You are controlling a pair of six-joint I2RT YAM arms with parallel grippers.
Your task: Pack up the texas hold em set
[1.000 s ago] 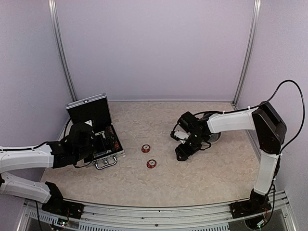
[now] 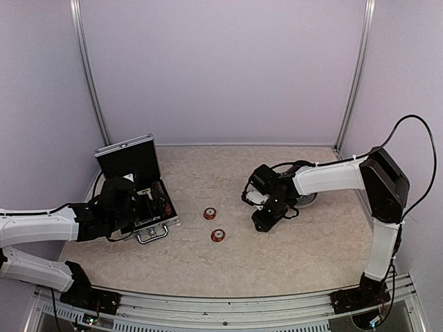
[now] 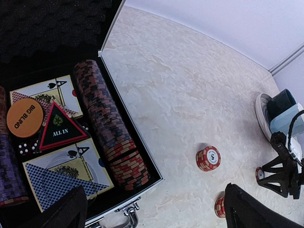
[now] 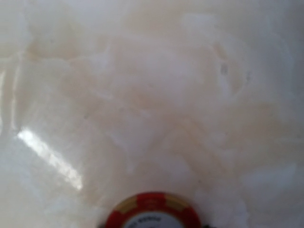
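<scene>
The open silver case [image 2: 150, 231] stands at the left, holding rows of chips [image 3: 102, 114], playing cards [image 3: 61, 178], a round BIG BLIND button [image 3: 24, 117] and a triangular ALL IN marker [image 3: 58, 127]. My left gripper hovers open by the case, nothing between its fingers. Two short stacks of red chips, one farther back [image 2: 210, 213] and one nearer [image 2: 218, 235], sit on the table right of the case. My right gripper is shut on a third red chip stack [image 4: 153, 211], low over the table; in its wrist view only the stack's top edge shows.
Behind the right gripper stands a light bowl or plate [image 3: 260, 110] with a dark cup [image 3: 281, 102] and a pale blue one [image 3: 284, 118]. The case lid [image 2: 129, 163] is raised at the back. Bare tabletop [image 2: 291, 266] lies in front.
The right gripper and forearm have shifted slightly to the left. The left arm, the case and the two loose stacks have stayed put.
</scene>
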